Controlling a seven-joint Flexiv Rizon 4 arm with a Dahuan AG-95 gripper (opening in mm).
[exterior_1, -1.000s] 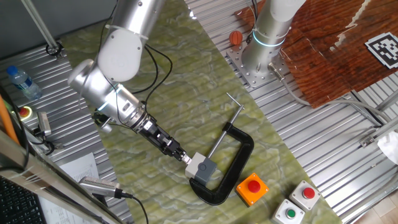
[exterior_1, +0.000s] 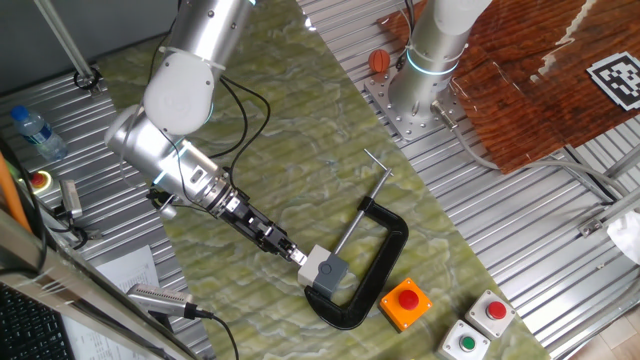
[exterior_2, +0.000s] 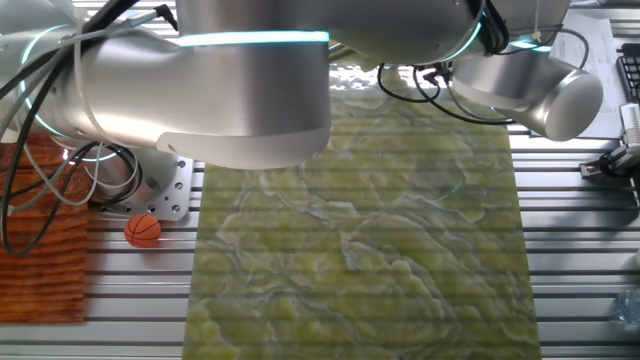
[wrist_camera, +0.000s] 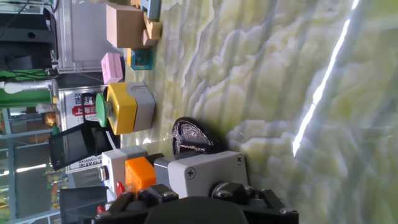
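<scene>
A two-tone grey box lies on the green marbled mat, beside one end of a black C-clamp. My gripper is right at the light side of this box. In the wrist view the box's pale end face, with corner screws, is just beyond the gripper. The fingers show on both sides of a dark middle part. Whether they grip anything is hidden. Part of the clamp rises behind the box. Exterior view 2 does not show the gripper.
An orange box with a red button sits right of the clamp, near pale boxes with red and green buttons. My own arm's base stands at the back, beside a small basketball. The mat's upper middle is clear.
The arm's upper links and wrist have shifted slightly left, and the gripper's angle has changed a little. Its tip stays at the grey box; box and clamp look unmoved.
</scene>
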